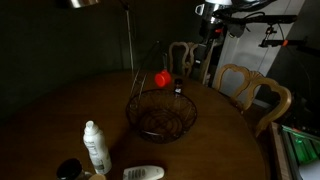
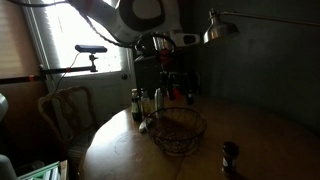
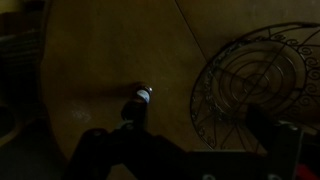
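My gripper [image 1: 207, 38] hangs in the air above the table's far right side, higher than the wire basket [image 1: 161, 136]. In the wrist view the dark fingers [image 3: 275, 140] stand wide apart, so the gripper is open, and nothing shows between them. A small dark bottle [image 1: 178, 86] with a pale label stands on the table behind the basket. Wrist view shows a bottle [image 3: 141, 96] below the gripper, left of the basket [image 3: 255, 80]. A red object [image 1: 162, 78] is near the basket's far rim; its exact kind is unclear.
At the near left stand a white spray bottle [image 1: 97, 148] and a dark jar [image 1: 71, 169]; a white object [image 1: 143, 173] lies nearby. Chairs [image 1: 236, 82] line the right edge. A lamp [image 2: 221, 27] hangs above. Bare table [image 1: 60, 105] lies left of the basket.
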